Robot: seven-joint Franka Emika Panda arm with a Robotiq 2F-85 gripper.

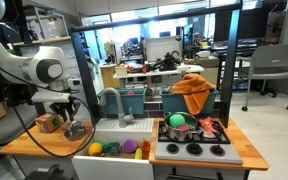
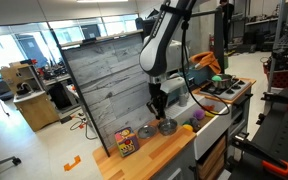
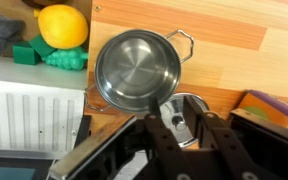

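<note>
In the wrist view an empty metal pot with two wire handles sits on the wooden counter. Beside it, partly hidden by my gripper, lies a round silver lid with a knob. My fingers are apart over the lid's near edge, and nothing is seen gripped between the fingers. From the second exterior view, the lid rests left of the pot, with the gripper above them.
A colourful box stands at the counter's left. Toy vegetables, including a yellow one, lie in the sink beside the pot. Farther right is a stove bearing a pot with a green item. Bare wood shows in front of the pot.
</note>
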